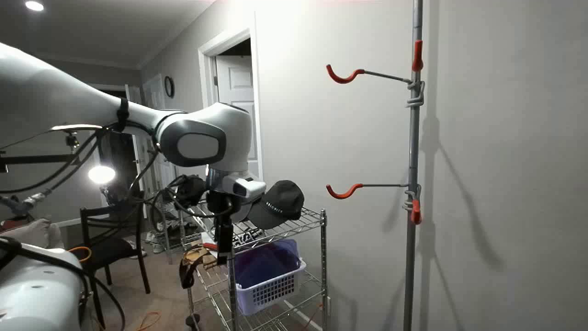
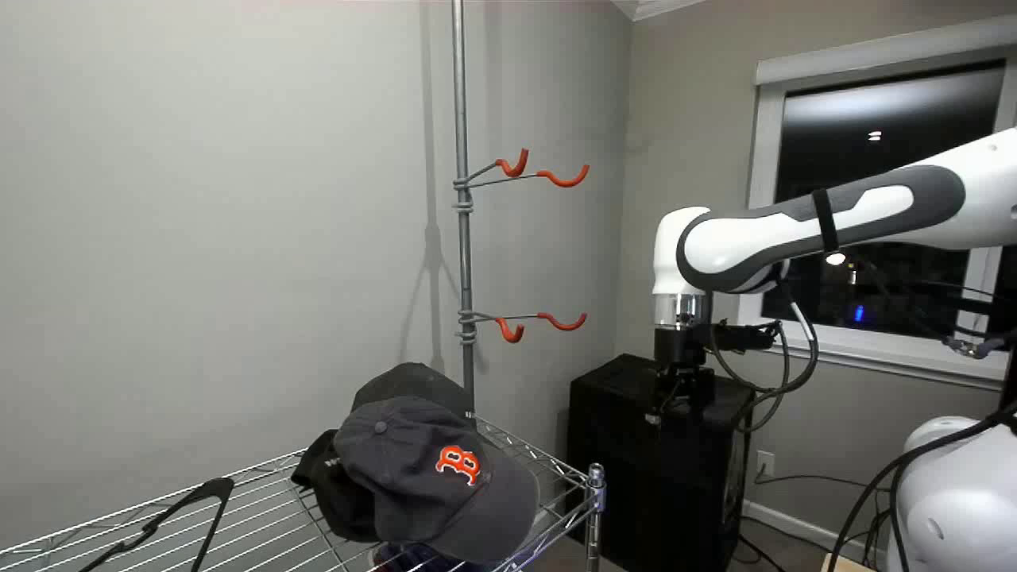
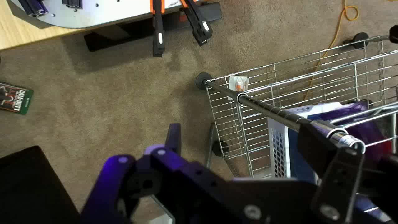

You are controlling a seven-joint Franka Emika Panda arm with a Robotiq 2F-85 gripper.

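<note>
My gripper stands open in the wrist view, its two dark fingers wide apart with only carpet and shelf far below between them. Exterior view 2 has the gripper [image 2: 678,405] pointing down beside the wire shelf, to the right of the caps. A dark cap with a red B [image 2: 458,463] lies on the shelf top, leaning on a black cap [image 2: 348,505], with another dark cap [image 2: 410,383] behind. From the other side, a black cap [image 1: 284,201] shows past the gripper [image 1: 223,251]. Red-tipped hooks [image 1: 344,190] stick out from a grey pole [image 1: 413,160]; they are bare.
The wire shelf [image 2: 272,481] carries a black hanger [image 2: 211,491] left of the caps. A lilac basket [image 1: 270,287] sits on a lower tier. Behind the gripper is a black cabinet [image 2: 610,448]. The air between arm and pole looks clear.
</note>
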